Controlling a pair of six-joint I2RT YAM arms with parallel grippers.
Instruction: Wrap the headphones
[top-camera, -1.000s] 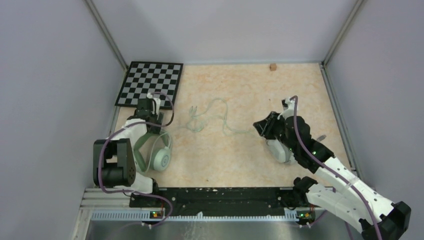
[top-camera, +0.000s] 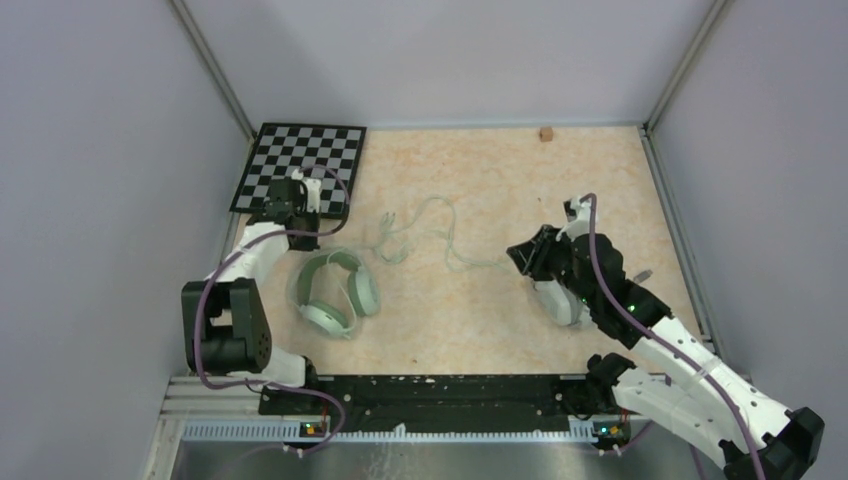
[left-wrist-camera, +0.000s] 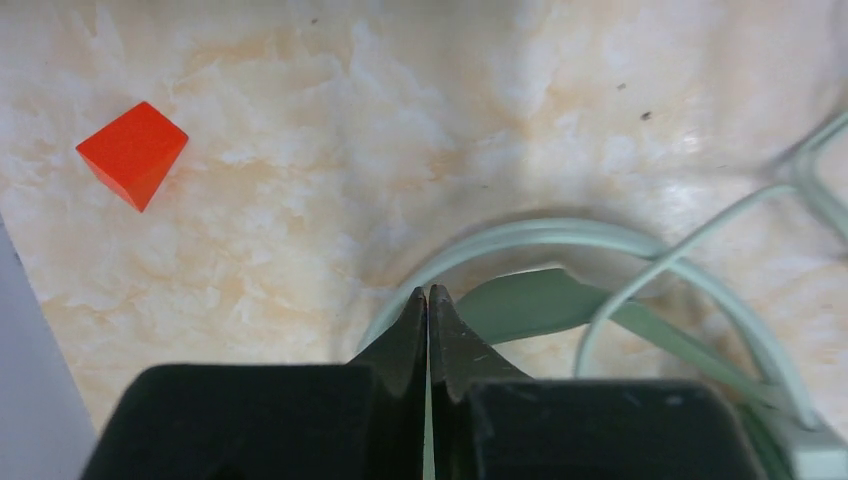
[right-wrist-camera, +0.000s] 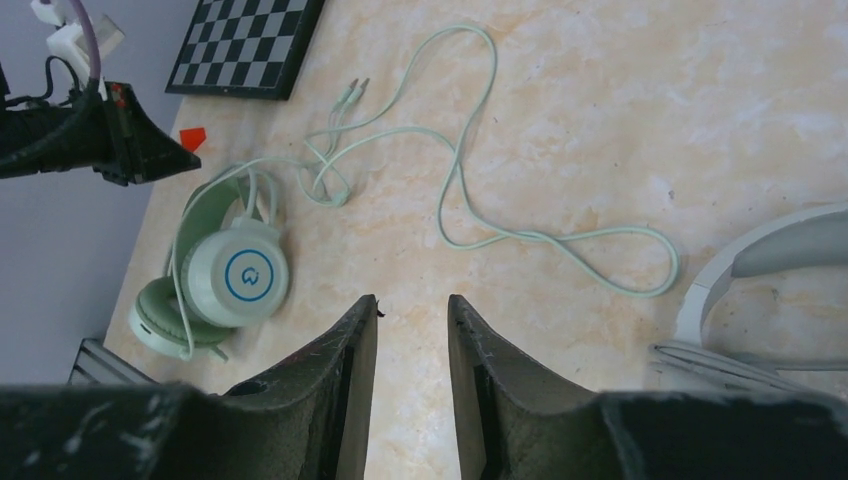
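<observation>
Pale green headphones (top-camera: 363, 292) lie on the left of the table, with loops of their cable (left-wrist-camera: 540, 232) around the headband (left-wrist-camera: 530, 303). At the far edge of those loops is my left gripper, its fingertips together and nothing between them; the headband and cable are outside. From there the loose cable (right-wrist-camera: 455, 160) winds across the table to the right, two plugs (right-wrist-camera: 350, 92) lying near its start. My right gripper stands open and empty over the table. Beside and beneath the right arm, a second pair of headphones (right-wrist-camera: 705, 290) is partly hidden.
A checkered board (top-camera: 300, 150) fills the back left corner. Close to it lies a small red block (left-wrist-camera: 130, 150), near the left wall. A small brown block (top-camera: 546, 133) sits at the back edge. The table's middle holds only thin cable.
My left gripper has gone from open to shut and shifted slightly toward the back. Its fingers missed the pale green headphones as they closed, catching neither the headband nor the cable around it. The left headphones have slid right and backward with some turning. The right arm has barely moved.
</observation>
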